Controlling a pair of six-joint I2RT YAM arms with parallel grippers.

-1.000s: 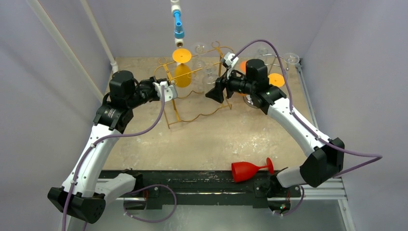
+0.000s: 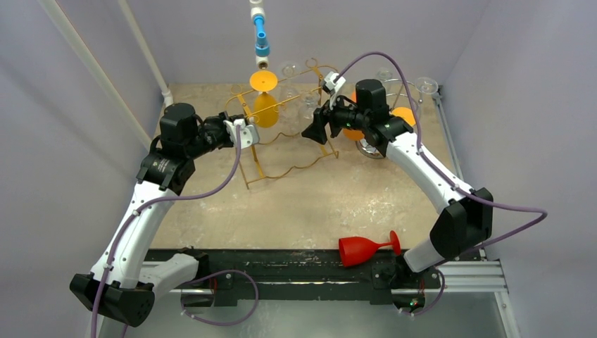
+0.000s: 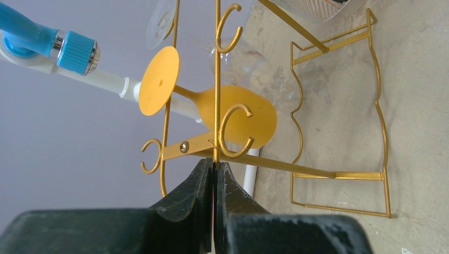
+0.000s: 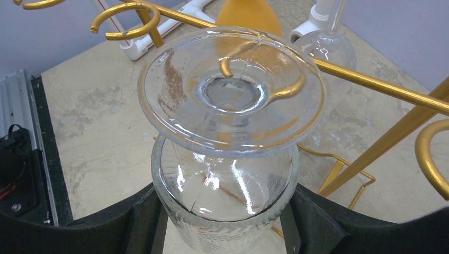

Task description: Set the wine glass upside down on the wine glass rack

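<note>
A clear wine glass [image 4: 233,124] is upside down at the gold rack [image 2: 281,102], its round foot at the top and a hook of the rack showing through it. My right gripper has its fingers apart on either side of the glass's bowl; whether they touch it, I cannot tell. In the left wrist view, my left gripper is shut on the end of the rack's upper rod [image 3: 217,106]. A yellow wine glass [image 3: 238,114] hangs upside down close to that rod.
A red glass [image 2: 359,250] lies on its side at the table's front edge. More glasses stand on a second holder at right, with an orange one [image 2: 405,115] among them. A blue-and-white pipe [image 2: 260,35] hangs over the rack. The front middle of the table is clear.
The right arm has shifted a little, its elbow moving left, while its gripper stays near the clear glass. The rack's top and yellow foot have shifted slightly left. The left arm looks unchanged.
</note>
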